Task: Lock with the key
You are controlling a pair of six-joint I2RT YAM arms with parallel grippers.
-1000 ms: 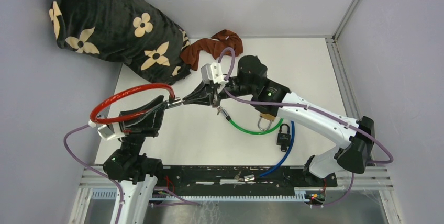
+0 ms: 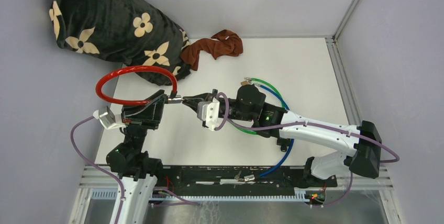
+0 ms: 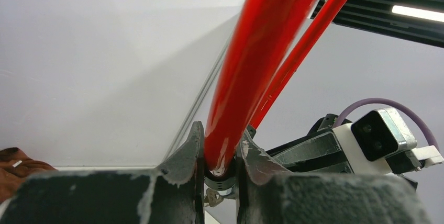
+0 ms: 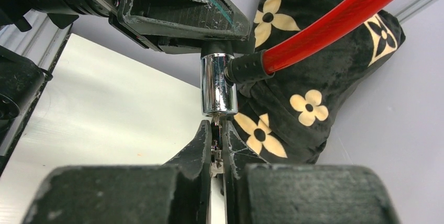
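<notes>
A red cable lock (image 2: 99, 85) loops above my left gripper (image 2: 166, 98), which is shut on its end. In the left wrist view the red tube (image 3: 238, 72) rises from between the fingers. The lock's chrome cylinder (image 4: 217, 85) points at my right gripper in the right wrist view. A thin key (image 4: 216, 135) reaches from the cylinder's end between the right fingers, which stand close on either side with a narrow gap. Whether they press on the key cannot be told. Its tip inside the cylinder is hidden.
On the white table (image 2: 199, 140) lie a green cable (image 2: 269, 87) and a blue cable (image 2: 288, 156), partly under my right arm. A brown cloth (image 2: 225, 46) and a dark flowered cushion (image 2: 125, 25) are at the back. The table's left front is clear.
Over the last second the right gripper's wrist has rolled and the right arm has come lower. The lock loop and left gripper have tilted upright slightly.
</notes>
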